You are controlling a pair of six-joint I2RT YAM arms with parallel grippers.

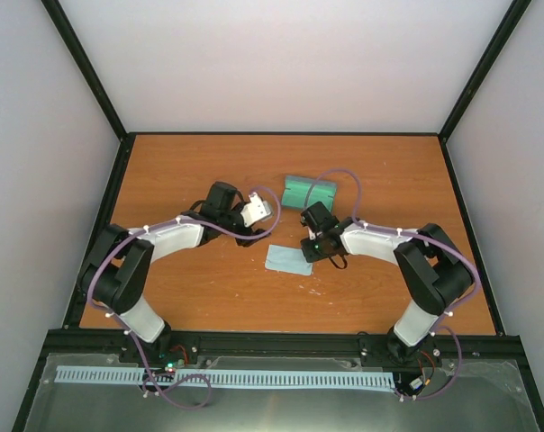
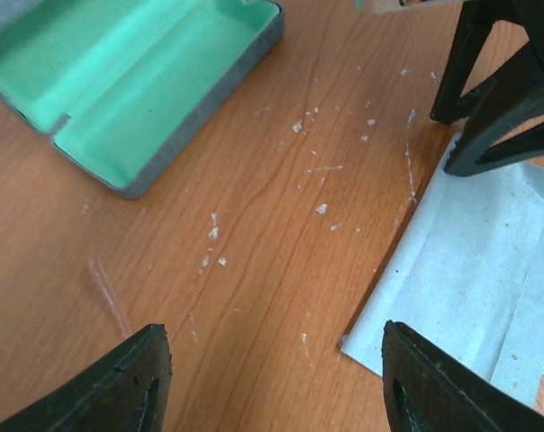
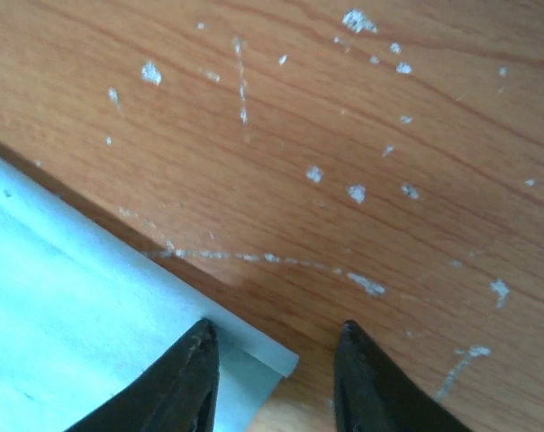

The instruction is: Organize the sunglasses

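Observation:
A light blue cloth [image 1: 285, 260] lies on the wooden table in front of a green, open glasses case [image 2: 155, 108]. My left gripper stands open to the left of and above the cloth, nothing between its fingers. My right gripper is down at the cloth's top right corner, fingers part open on either side of the folded edge. No sunglasses can be made out in the wrist views; in the top view the area under the left arm is hidden.
The back and front of the table [image 1: 398, 171] are largely clear. A faint pinkish strip [image 2: 110, 297] shows left of the case. White flecks mark the wood between case and cloth. Purple cables loop over both arms.

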